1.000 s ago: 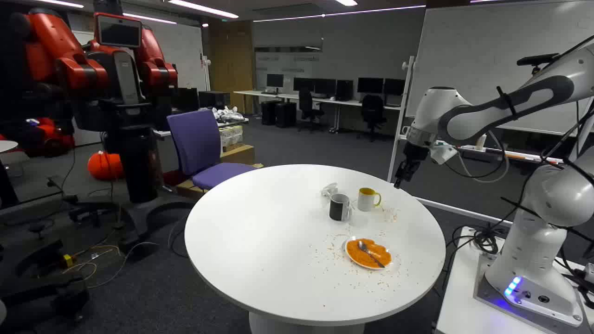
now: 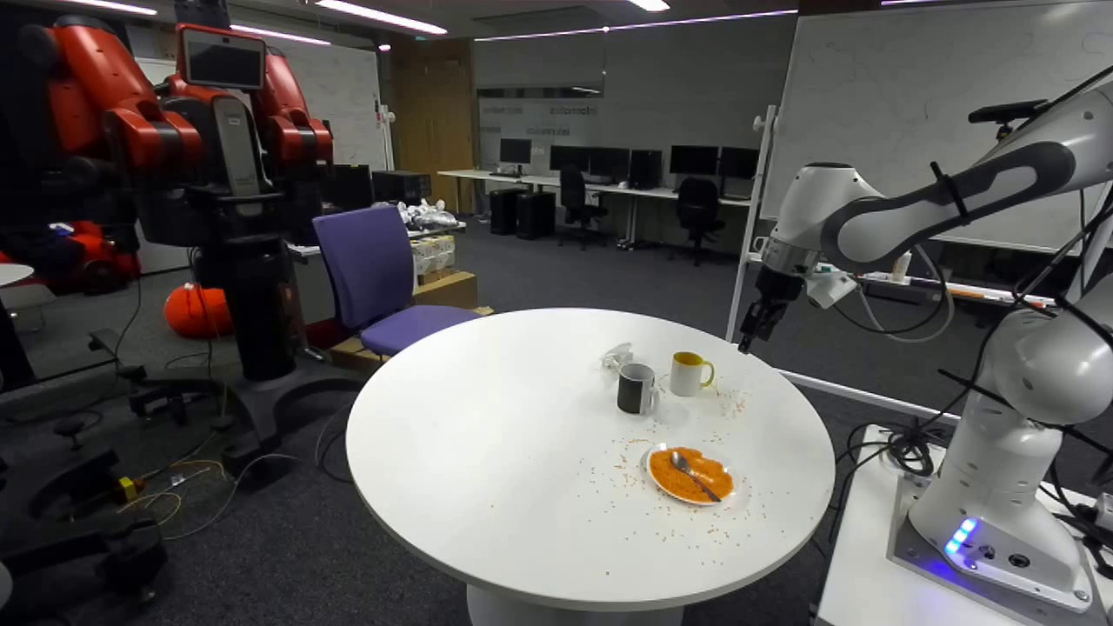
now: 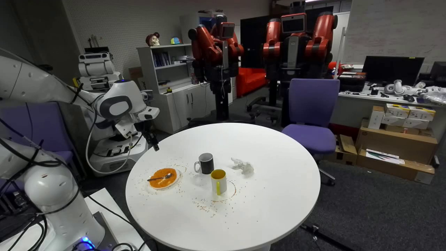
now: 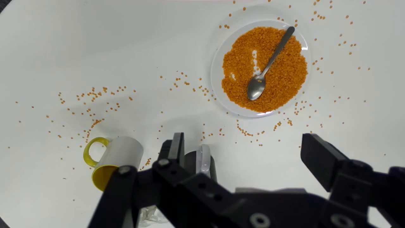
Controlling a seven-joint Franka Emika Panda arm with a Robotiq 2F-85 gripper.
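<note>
My gripper is open, its two black fingers wide apart with nothing held between them. It hangs above the table on the arm's side, clear of every object. A white plate (image 4: 217, 76) holds orange grains (image 4: 283, 81), and a metal spoon (image 4: 268, 64) lies across them. The black and white mug (image 2: 633, 389) stands upright near the white mug with a yellow inside and handle (image 2: 686, 374). In the wrist view the left finger partly covers the black mug. Crumpled clear plastic (image 3: 243, 166) lies beside the mugs.
Loose grains (image 3: 205, 207) are scattered around the plate and the yellow-handled mug. Much of the round white table (image 2: 469, 438) is bare. A purple chair (image 3: 313, 113) stands close to its edge.
</note>
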